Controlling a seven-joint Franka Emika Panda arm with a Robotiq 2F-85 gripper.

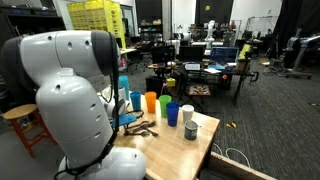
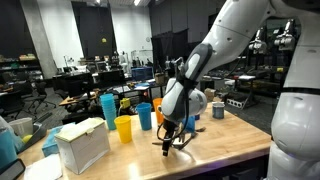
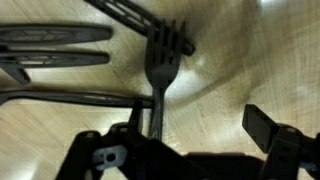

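My gripper is open, its two fingers well apart and low over the wooden table. A black fork lies between them in the wrist view, nearer the left finger, with its tines pointing to the top; the low end of its handle passes beside that finger and is partly hidden. More dark cutlery lies to the left, one piece reaching behind the fork's tines. Exterior view 2 has the gripper pointing down close to the tabletop. From exterior view 1, cutlery shows beside the arm.
Behind the cutlery stand several cups, among them a blue cup, an orange cup and a white cup. A grey mug is near the table's right side. A white box stands at the left in exterior view 2.
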